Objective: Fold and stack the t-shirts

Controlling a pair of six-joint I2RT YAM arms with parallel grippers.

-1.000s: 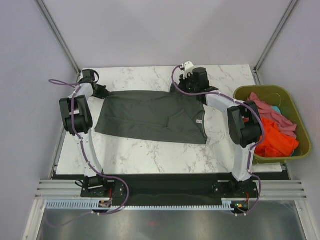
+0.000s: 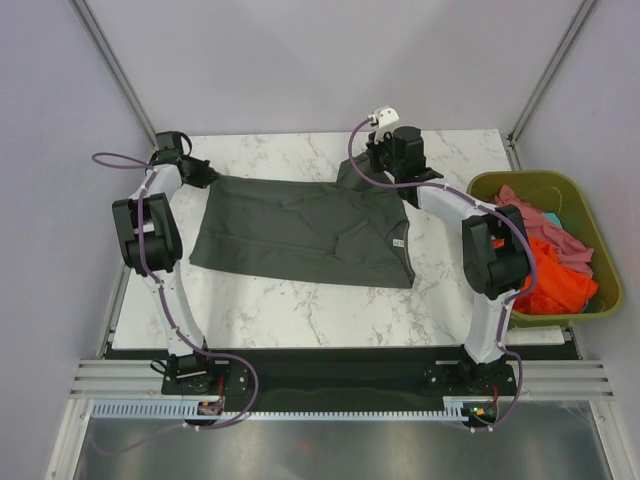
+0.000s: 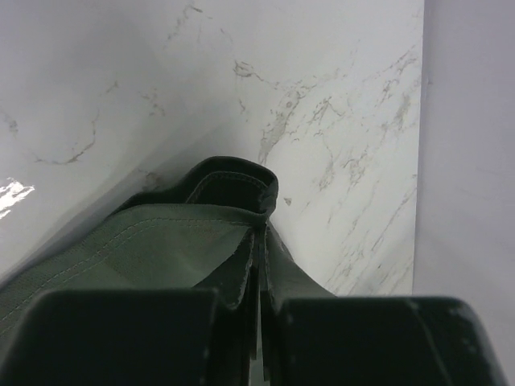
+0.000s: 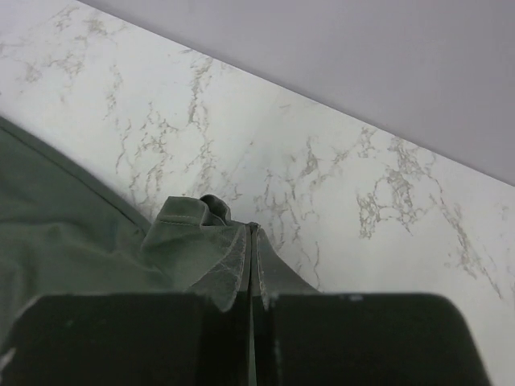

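Note:
A dark green t shirt (image 2: 290, 225) lies spread across the table, its hem side to the left and a small pale label near its right edge. At its far left corner my left gripper (image 2: 207, 174) is shut on the cloth; in the left wrist view a looped, stitched edge (image 3: 229, 189) of it rises to the closed fingertips. My right gripper (image 2: 370, 160) is shut at the far edge, where a flap (image 2: 352, 175) of the shirt stands up. In the right wrist view this raised cloth (image 4: 189, 229) runs into the closed fingertips.
An olive basket (image 2: 481, 187) at the right holds orange and pink cloths (image 2: 556, 280). Bare marble table (image 2: 290, 318) shows in front of the shirt and along the back. Pale walls border the far edge and left side.
The right gripper has moved slightly up and back, lifting the flap at the far edge higher. The left gripper has shifted slightly toward the back, with the corner raised more.

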